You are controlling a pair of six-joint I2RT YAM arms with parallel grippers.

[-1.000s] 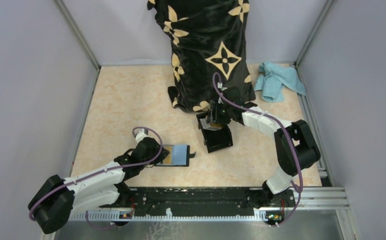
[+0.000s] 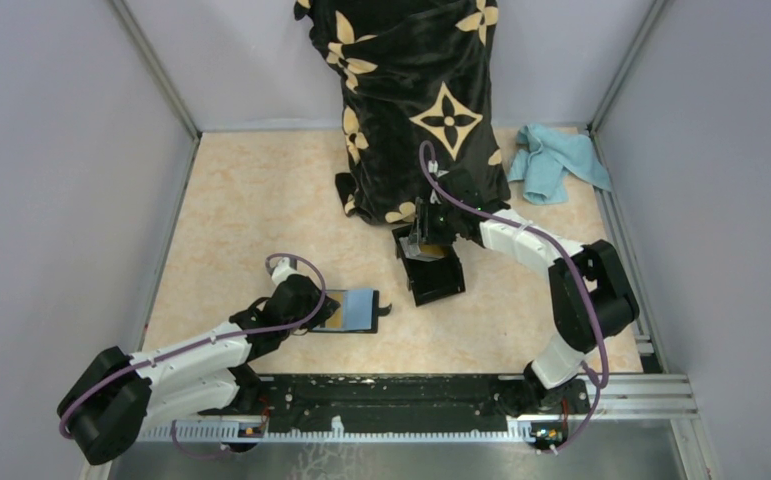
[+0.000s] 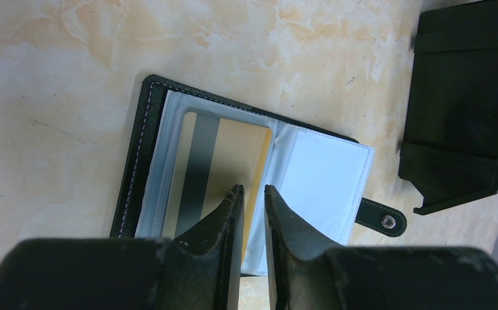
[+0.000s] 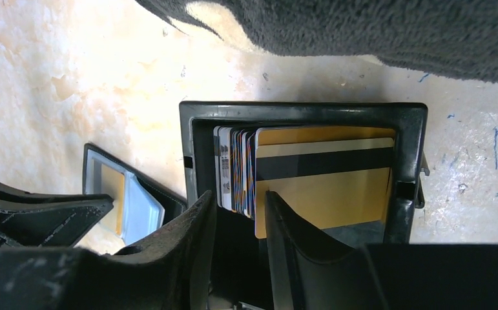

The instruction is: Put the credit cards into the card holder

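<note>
The card holder (image 3: 323,174) lies open on the table, its clear sleeves facing up. A gold card with a dark stripe (image 3: 230,152) sits in its left-hand sleeve. My left gripper hovers over the holder, its fingers a little apart and nothing between them. In the black box (image 4: 304,111) stands a row of cards (image 4: 233,171) on edge, with a gold, dark-striped card (image 4: 323,187) leaning at the right of the row. Above these cards my right gripper is part open. Its right fingertip (image 4: 272,196) overlaps the gold card's left edge in view; contact cannot be judged.
A dark patterned cloth (image 2: 411,110) drapes down close behind the box. The blue cloth (image 2: 559,162) lies at the back right. The holder's snap strap (image 3: 385,218) points toward the box. Free table lies at the back left.
My right gripper has shifted very slightly to the left over the box. The left arm, the card holder and the box look unmoved.
</note>
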